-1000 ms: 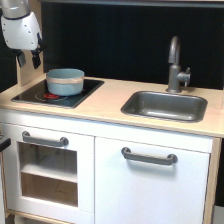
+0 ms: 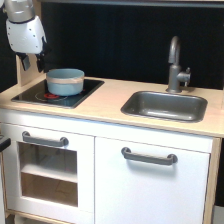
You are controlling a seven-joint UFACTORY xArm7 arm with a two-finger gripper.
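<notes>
A blue-grey pot stands upright on the black stovetop at the left end of the counter. To its upper left is the white arm, with my gripper pointing down at its lower end. The gripper is dark and small in this view, with its two fingers apart. A gap shows between it and the pot. The inside of the pot is mostly hidden by its wall.
On the right, a metal sink is set into the wooden counter, with a grey faucet behind it. Bare counter lies between stove and sink. Below are cabinet doors with grey handles.
The arm has shifted slightly to the right and down, towards the pot. The pot, stove and sink look the same as before.
</notes>
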